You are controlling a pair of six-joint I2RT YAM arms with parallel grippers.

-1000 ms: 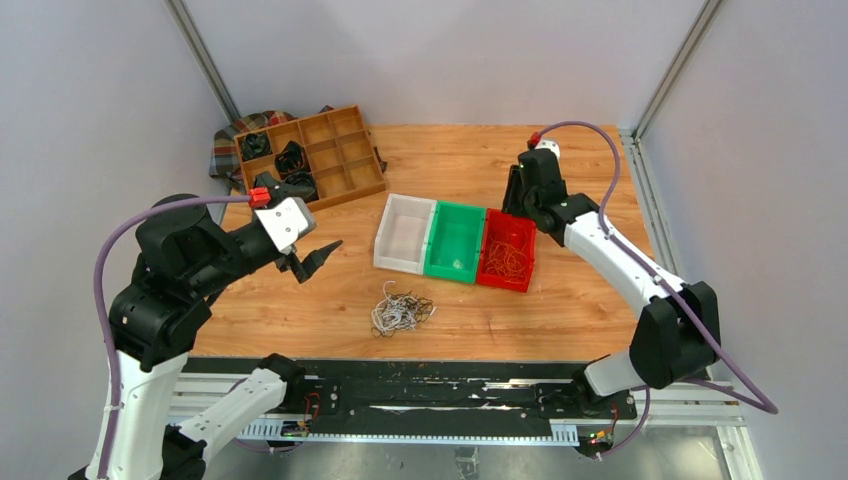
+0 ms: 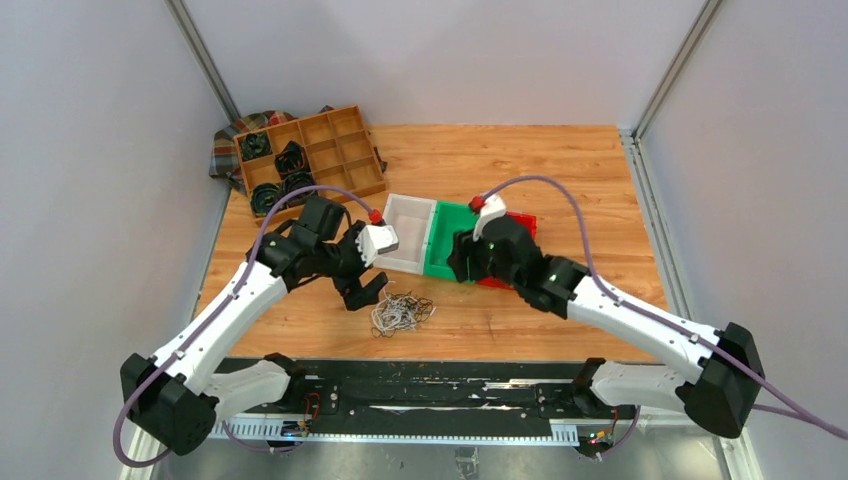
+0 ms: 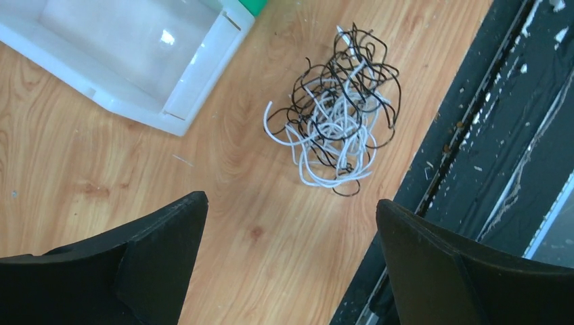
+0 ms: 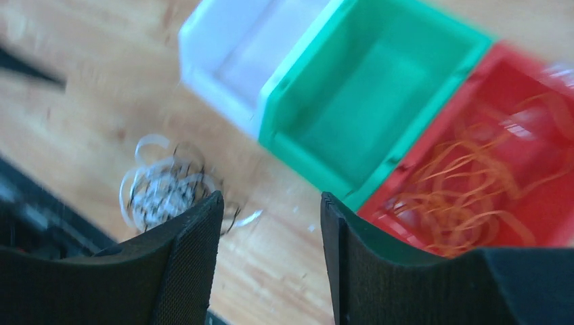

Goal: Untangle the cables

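Note:
A tangled heap of black and white cables (image 2: 400,313) lies on the wooden table in front of the bins. The left wrist view shows black cable (image 3: 366,88) looped over and through white cable (image 3: 329,128). My left gripper (image 2: 369,292) stands open just left of the heap, touching nothing. Over the green bin (image 2: 441,243) hangs my right gripper (image 2: 463,257), also open. In the right wrist view nothing lies between its fingers, and the heap (image 4: 166,193) shows blurred, partly behind the left finger.
A white bin (image 2: 404,228) adjoins the green one. The red bin (image 4: 501,128) beyond holds orange cables. A wooden divided box (image 2: 345,160) with coiled dark cables stands at the back left. Right of the heap the table is clear.
My left gripper has moved right, toward the heap. My right gripper has swung left and forward from behind the red bin to the green bin. The heap lies unchanged.

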